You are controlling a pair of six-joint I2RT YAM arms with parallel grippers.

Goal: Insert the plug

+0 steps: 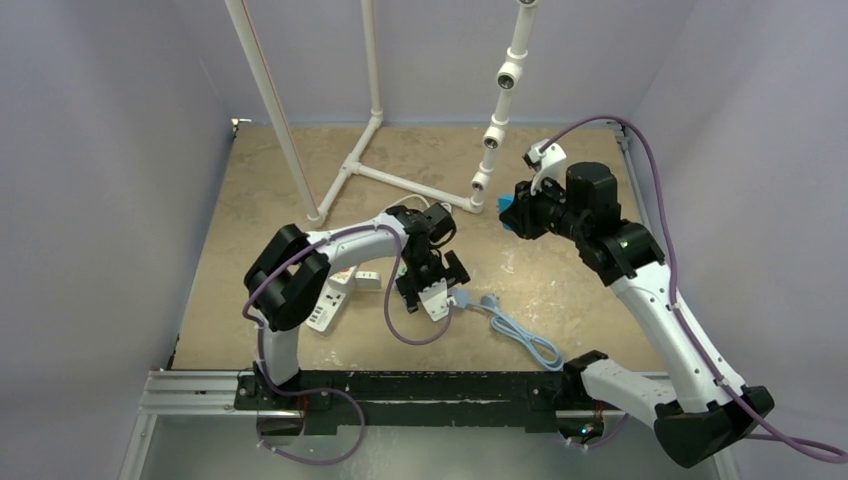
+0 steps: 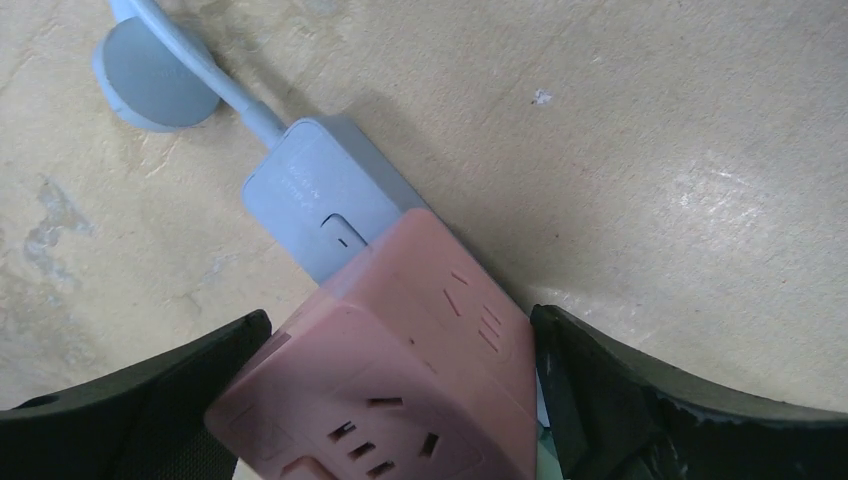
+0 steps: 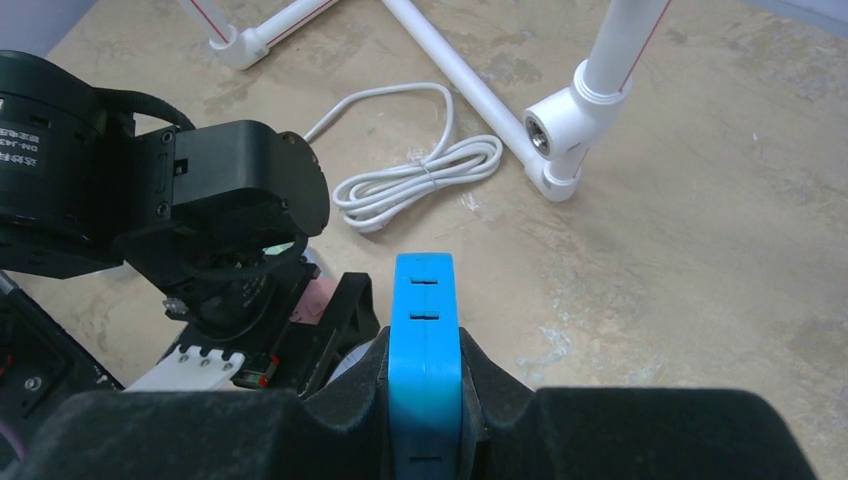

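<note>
My left gripper (image 1: 428, 288) is low over a pale-blue power strip (image 2: 320, 190). Its open fingers sit either side of a pink multi-socket cube (image 2: 410, 370) resting over that strip; whether they touch it is unclear. My right gripper (image 1: 517, 215) is raised at the right, with a bright blue socketed block (image 3: 423, 310) between its closed-in fingers. The pink cube is largely hidden under the left arm from above.
A white power strip (image 1: 322, 311) lies at the left. A coiled light-blue cable (image 1: 535, 345) is at front right, a coiled white cable (image 3: 400, 190) behind. A white pipe frame (image 1: 410, 185) stands at the back.
</note>
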